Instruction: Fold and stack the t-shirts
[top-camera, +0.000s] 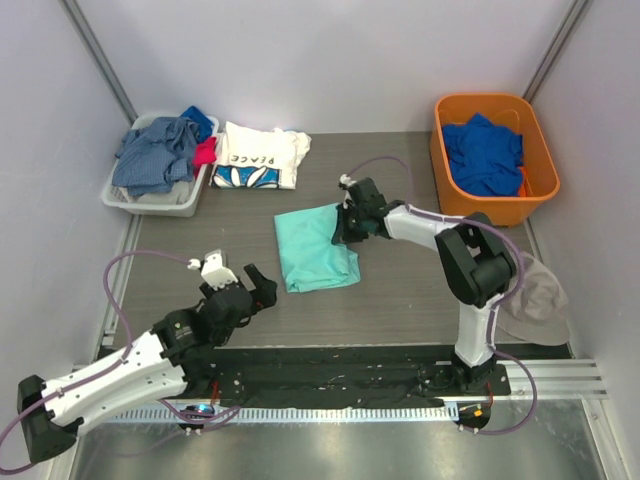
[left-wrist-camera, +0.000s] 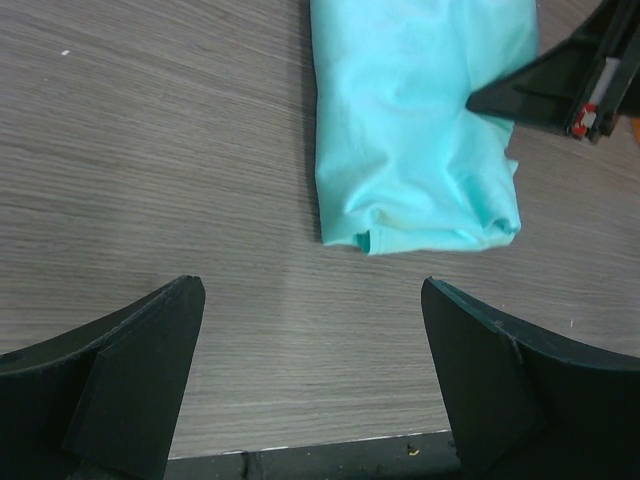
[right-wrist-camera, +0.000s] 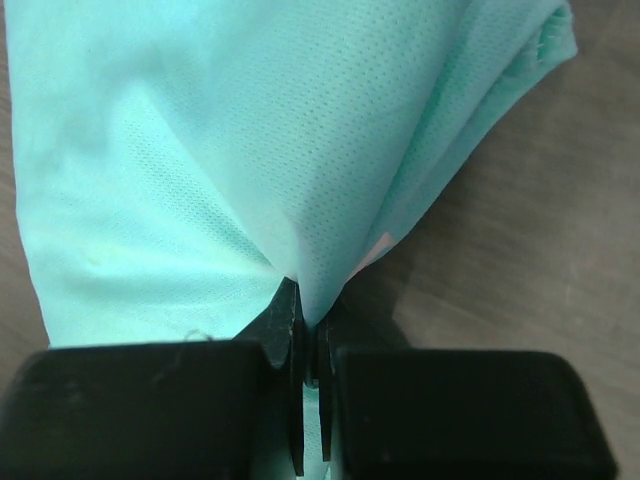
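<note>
A turquoise t-shirt (top-camera: 308, 250), folded into a rough rectangle, lies on the middle of the table. My right gripper (top-camera: 342, 228) is shut on its right edge; in the right wrist view the cloth (right-wrist-camera: 250, 180) bunches into creases between the fingertips. Left of the shirt and apart from it, my left gripper (top-camera: 262, 283) stands open and empty over bare table, as its spread fingers (left-wrist-camera: 130, 385) show. At the back left lies a folded white t-shirt (top-camera: 255, 148) with dark lettering and a blue print.
A white basket (top-camera: 160, 209) of mixed clothes stands at the back left. The orange bin (top-camera: 510, 210) at the back right holds blue cloth (top-camera: 483, 157). Beige fabric (top-camera: 535, 305) lies at the right edge. Table between the two shirts is clear.
</note>
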